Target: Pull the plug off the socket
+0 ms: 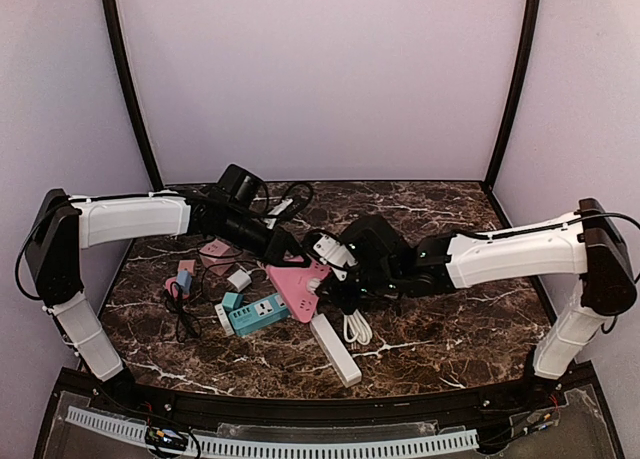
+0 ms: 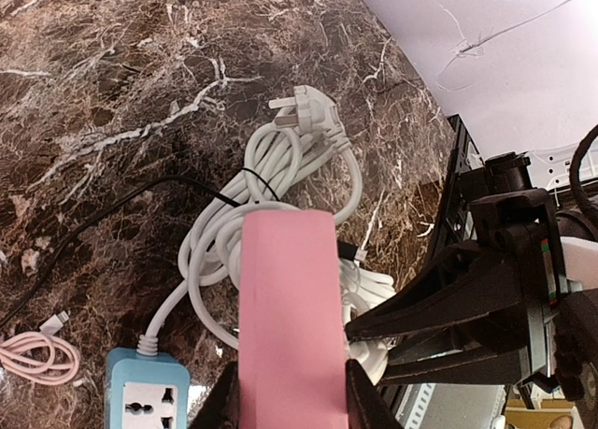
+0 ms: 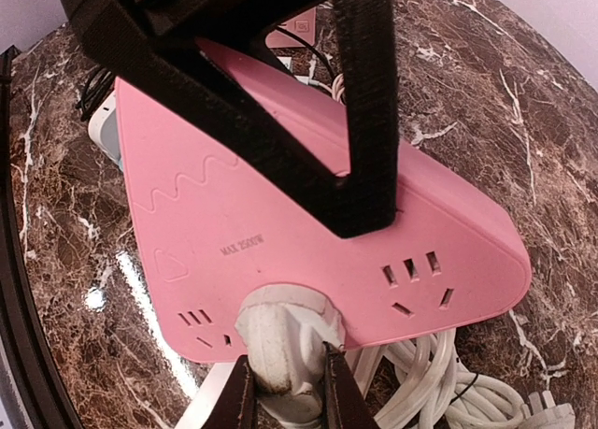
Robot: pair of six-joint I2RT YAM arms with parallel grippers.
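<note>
The pink triangular socket (image 3: 318,233) is held up above the table, its face with slots turned toward the right arm. My left gripper is shut on its body; the left fingers (image 3: 369,139) cross its top in the right wrist view. A white plug (image 3: 285,340) sits between the fingertips of my right gripper, shut on it. The plug's front end overlaps the socket's face near the lower edge. Its pins are hidden, so I cannot tell whether they are inside the slots. From the top, the plug (image 1: 315,284) appears right beside the socket.
A teal power strip (image 1: 258,314) and a long white bar (image 1: 335,351) lie below the grippers. Coiled white cable (image 2: 215,242) with another plug (image 2: 308,111) lies on the marble table. Small blocks are at left; the table's far right is clear.
</note>
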